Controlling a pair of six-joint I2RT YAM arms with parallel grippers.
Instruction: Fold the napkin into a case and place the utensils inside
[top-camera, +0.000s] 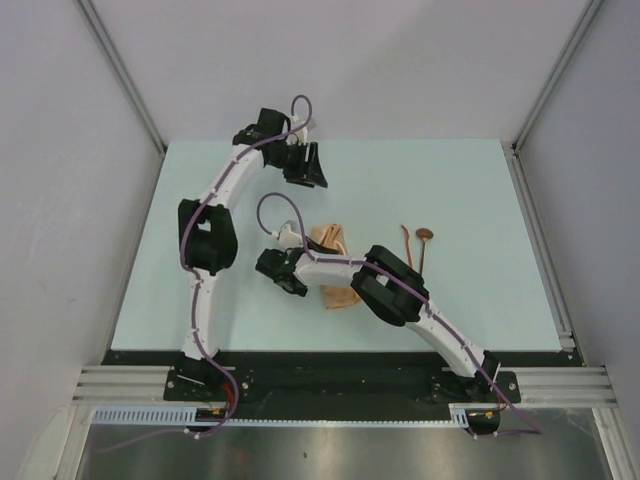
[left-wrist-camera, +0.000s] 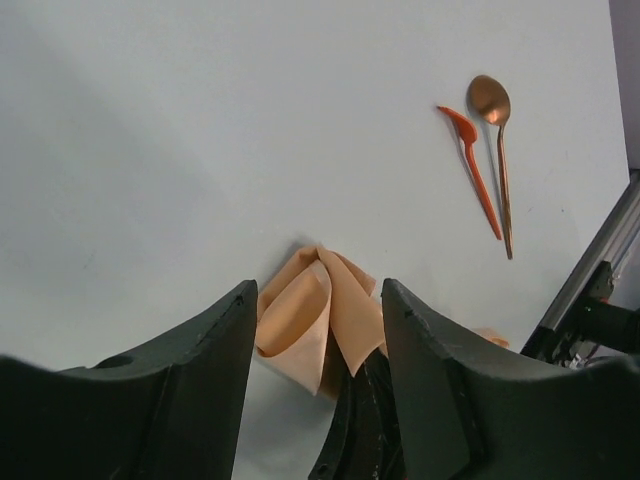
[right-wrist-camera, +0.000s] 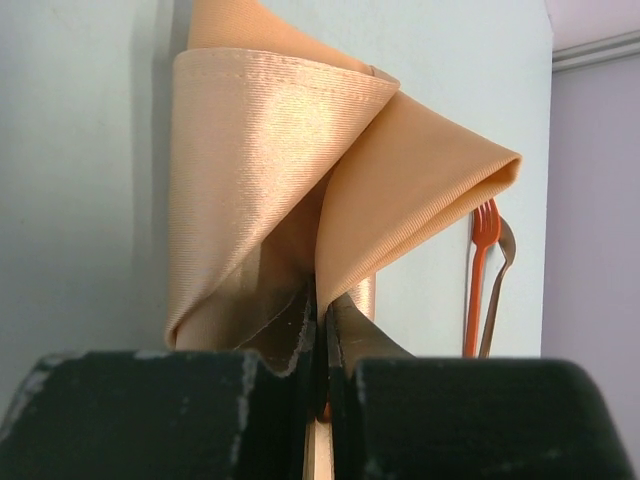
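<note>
The peach napkin (top-camera: 340, 297) lies in the middle of the table, partly folded and hidden in the top view by my right arm. In the right wrist view, a folded flap (right-wrist-camera: 410, 180) stands raised and narrows down to my right gripper, whose shut fingertips pinch its edge. My left gripper is open with nothing held, its fingers spread above the table on the napkin's far side. An orange fork (left-wrist-camera: 474, 165) and a brown spoon (left-wrist-camera: 490, 100) lie side by side to the napkin's right.
The pale blue table (top-camera: 470, 200) is clear to the right of the utensils and along its far side. My right arm (top-camera: 390, 285) reaches across the napkin's near part.
</note>
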